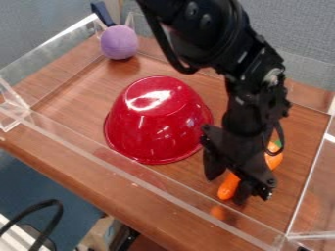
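The black gripper (238,176) is low over an orange carrot-like object (228,187) at the right of the wooden floor, its fingers around or just above it; whether they are closed on it cannot be told. A red upturned bowl (151,120) lies to the left of the gripper. A purple round object (119,43) with a dark blue part sits at the back left.
Clear plastic walls (301,234) border the wooden area (74,101) on several sides. The left middle of the floor is free. A black cable lies outside at the lower left.
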